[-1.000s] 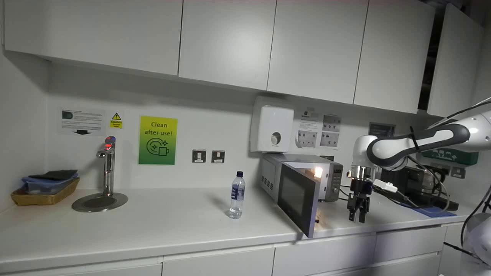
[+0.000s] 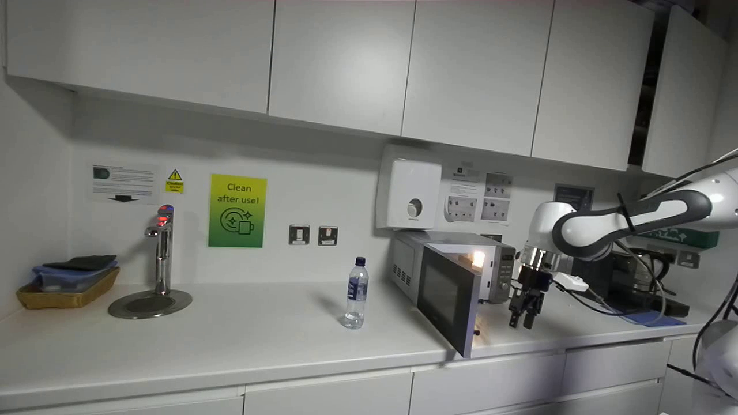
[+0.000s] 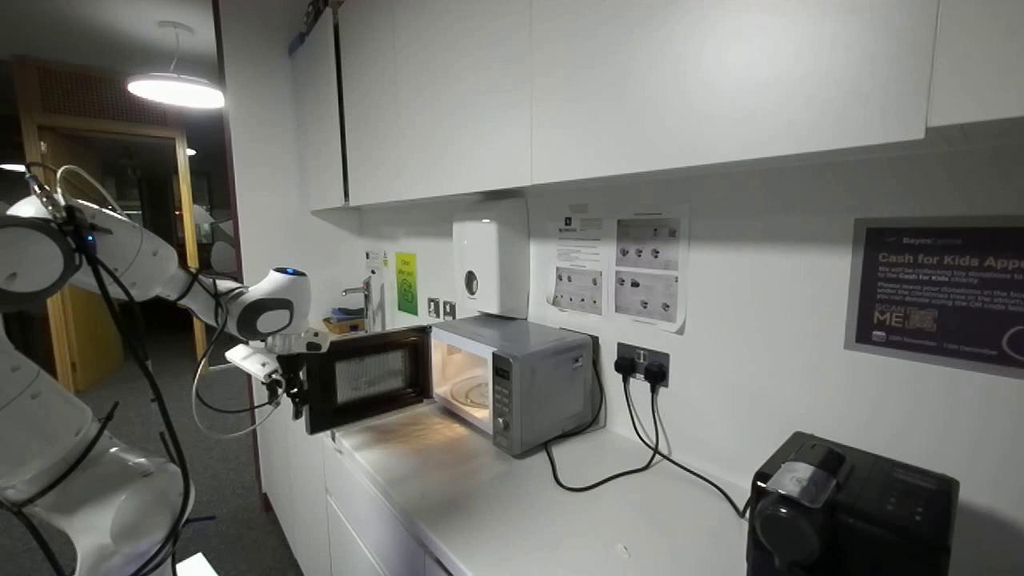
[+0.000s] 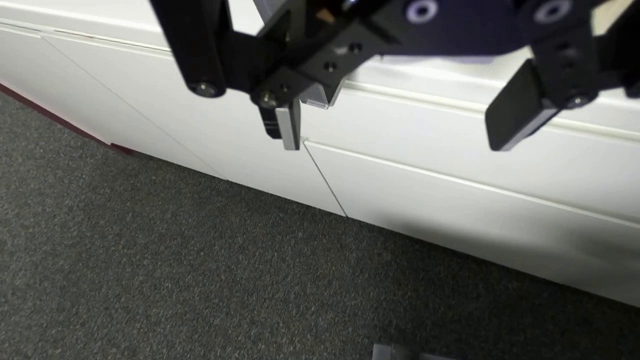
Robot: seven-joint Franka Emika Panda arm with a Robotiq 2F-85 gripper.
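The grey microwave (image 3: 542, 384) stands on the counter with its door (image 2: 448, 297) swung open and its inside lit. In the wrist view my gripper is open, its two finger pads (image 4: 290, 125) wide apart with nothing held. A grey corner, seemingly of the microwave door (image 4: 324, 96), shows just beside the left pad; whether they touch I cannot tell. In exterior view 1 the gripper (image 2: 522, 321) hangs tilted to the right of the door, near the counter's front. From exterior view 2 it appears beside the door's free edge, partly hidden.
An upright water bottle (image 2: 356, 294) stands left of the microwave. Farther left are a tap (image 2: 163, 252) and a basket (image 2: 76, 290). A black coffee machine (image 3: 854, 509) stands on the other side. Counter space between tap and bottle is clear.
My gripper has moved left, closer to the microwave door, and slightly up. It has gone from hanging nearly straight down to a tilt. Door and bottle look unmoved.
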